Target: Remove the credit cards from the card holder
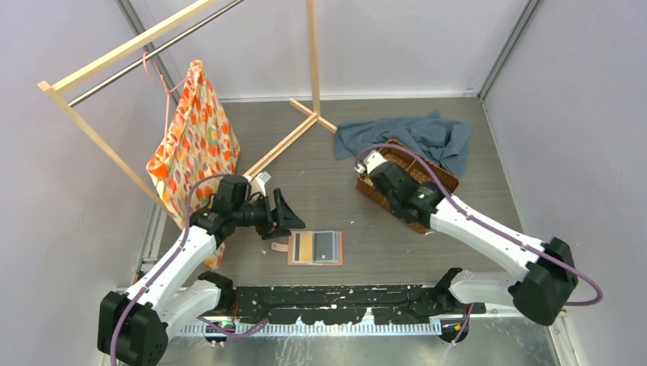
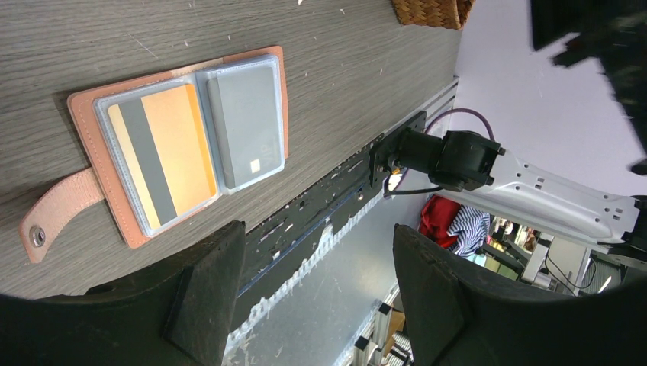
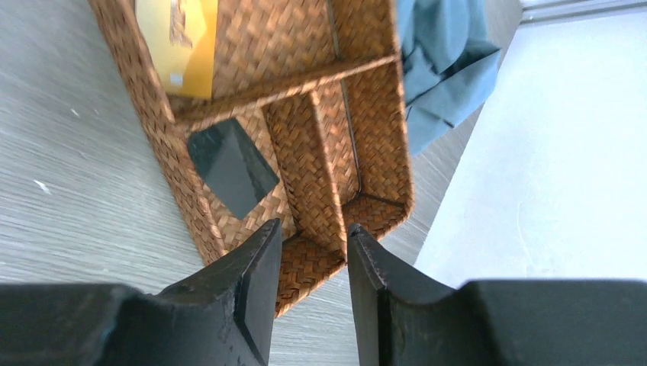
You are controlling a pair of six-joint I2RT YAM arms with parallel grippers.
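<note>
The pink leather card holder [image 1: 314, 248] lies open on the grey floor, strap to the left, with yellow and grey cards in clear sleeves [image 2: 156, 149]. My left gripper [image 1: 286, 212] is just above and left of it, open, with nothing between its fingers; in the left wrist view the holder fills the left half. My right gripper is over the woven basket [image 3: 198, 213], its fingers partly apart with nothing seen held. In that basket a yellow item [image 3: 187, 65] and a dark card [image 3: 233, 168] lie in separate compartments.
A teal cloth [image 1: 427, 137] lies behind the basket. An orange patterned bag [image 1: 194, 137] hangs from the wooden rack [image 1: 114, 53] at left. Bare floor lies between the holder and the basket.
</note>
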